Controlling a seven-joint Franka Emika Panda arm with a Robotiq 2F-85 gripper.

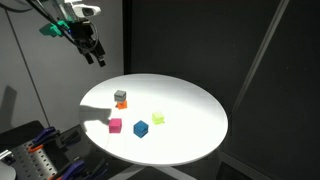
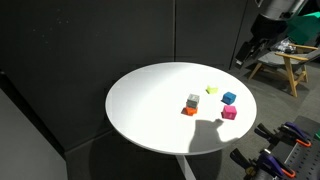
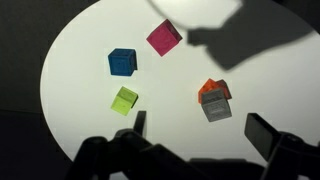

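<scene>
My gripper (image 1: pixel 95 60) hangs open, high above the left side of the round table, with nothing between its fingers. A grey block (image 3: pixel 215 106) overlaps an orange block (image 3: pixel 210 87) and seems to rest on it; both lie below the gap between the fingers in the wrist view. Exterior view 1 has a pink block (image 1: pixel 115 126) and a blue block (image 1: pixel 141 130) near the table's front. A yellow-green block (image 1: pixel 158 118) sits to the right of the blue one. All these blocks stand well apart from the gripper.
The white round table (image 1: pixel 195 120) is bare across its right half in exterior view 1. A wooden chair (image 2: pixel 285 70) stands behind the arm in exterior view 2. The arm's shadow falls across the tabletop beside the pink block.
</scene>
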